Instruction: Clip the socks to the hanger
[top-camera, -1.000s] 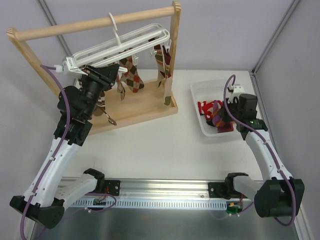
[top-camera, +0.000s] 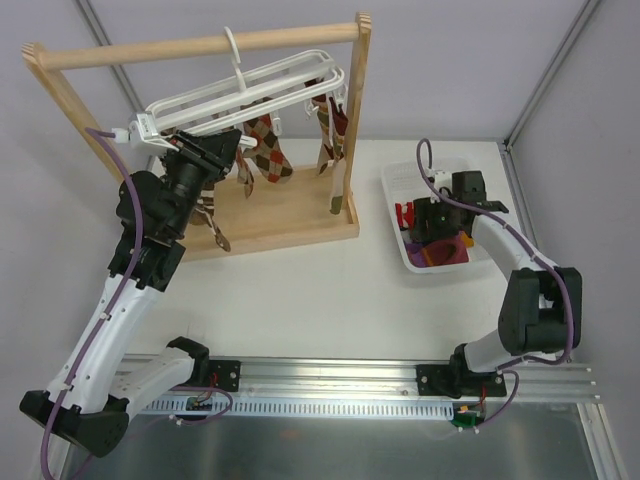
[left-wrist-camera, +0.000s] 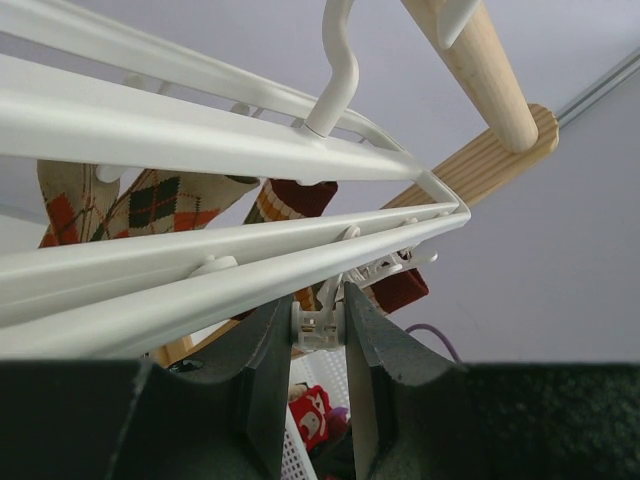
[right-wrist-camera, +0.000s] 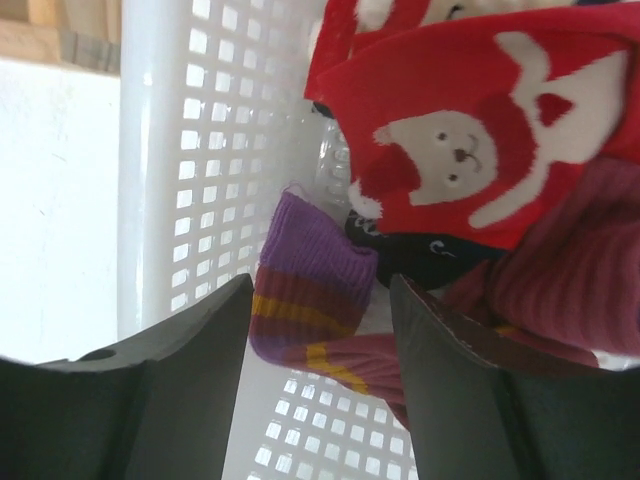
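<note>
A white hanger (top-camera: 250, 96) hangs from the wooden rack, with several patterned socks (top-camera: 270, 155) clipped to it. My left gripper is shut on a white clip (left-wrist-camera: 317, 318) below the hanger's rail. My right gripper is open over the white basket (right-wrist-camera: 155, 210). Under it lies a purple striped sock (right-wrist-camera: 305, 280); red socks with a white bear (right-wrist-camera: 440, 160) and a pink sock (right-wrist-camera: 565, 255) lie beside it.
The wooden rack (top-camera: 352, 150) stands at the back left of the table. The table's middle and front (top-camera: 320, 310) are clear between rack and basket.
My right gripper has moved leftward in the basket, and the purple sock now lies just under its open fingers. The left arm stays put; the hanger and socks shift slightly.
</note>
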